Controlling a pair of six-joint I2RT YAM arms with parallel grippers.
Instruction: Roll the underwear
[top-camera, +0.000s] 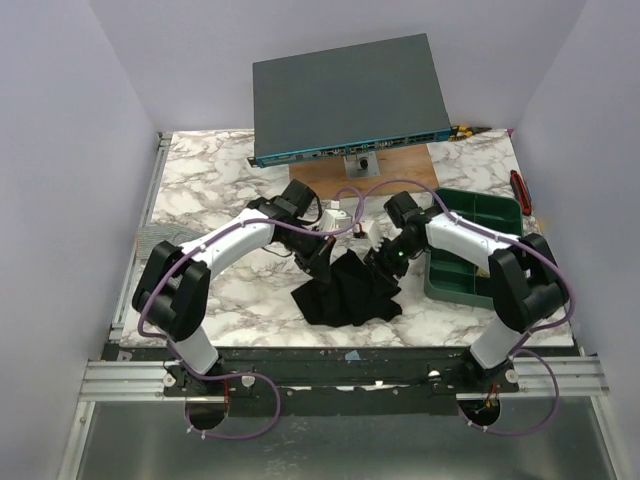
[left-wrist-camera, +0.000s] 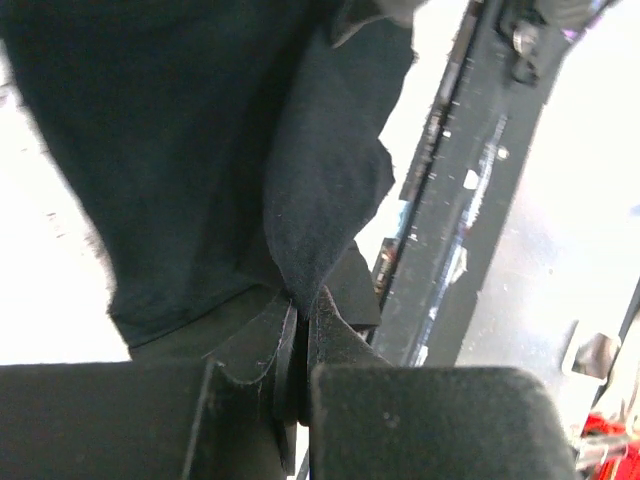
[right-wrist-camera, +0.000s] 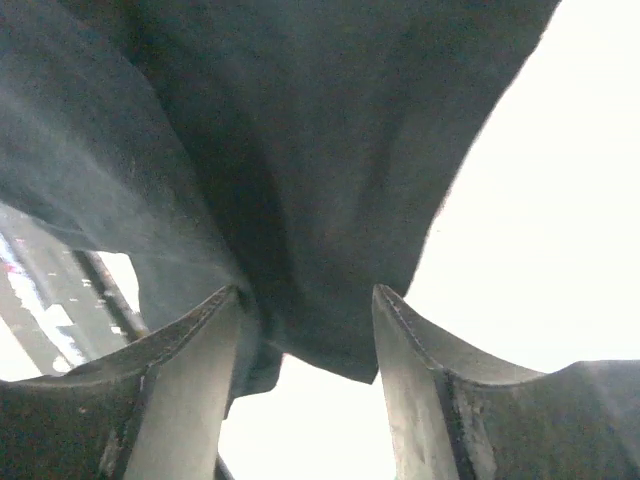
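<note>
The black underwear (top-camera: 345, 300) lies spread and rumpled at the middle front of the table. My left gripper is shut on a raised, folded strip of its cloth, which fills the lower middle of the left wrist view. My right gripper is over the underwear at its right side, fingers part open, fingertips at a fold of the dark cloth; whether cloth is held between them is unclear in the blurred right wrist view.
A green divided bin (top-camera: 480, 205) stands right of the underwear. A grey striped cloth (top-camera: 160, 240) lies at the left. A large grey network switch is at the back. The table's front edge runs close below the cloth.
</note>
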